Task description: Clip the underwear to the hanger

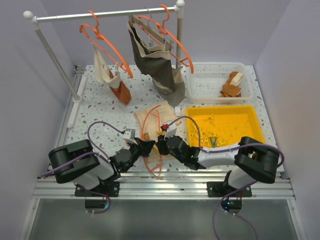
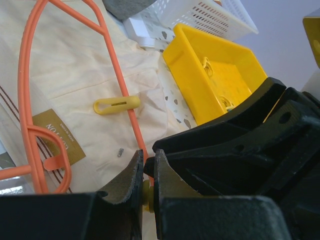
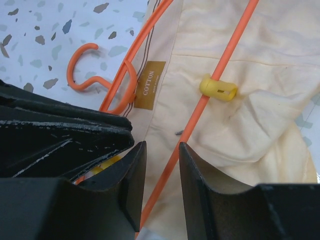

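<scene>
Cream cotton underwear [image 1: 145,120] lies flat on the table with an orange hanger [image 3: 231,40] on top. A yellow clip [image 2: 116,104] sits on the hanger's straight bar; a second yellow piece is partly hidden lower down, by the grippers. My left gripper is over the hanger, its fingertips close together at that lower piece. My right gripper is beside the left one, fingers part open above the bar and cloth, nothing visible held between them. In the left wrist view, black gripper parts cover the lower right.
A yellow bin [image 1: 240,120] with clips stands right, a white basket [image 1: 205,90] with cloths behind it. A rail [image 1: 110,12] with hangers and hung garments spans the back. The table's left part is clear.
</scene>
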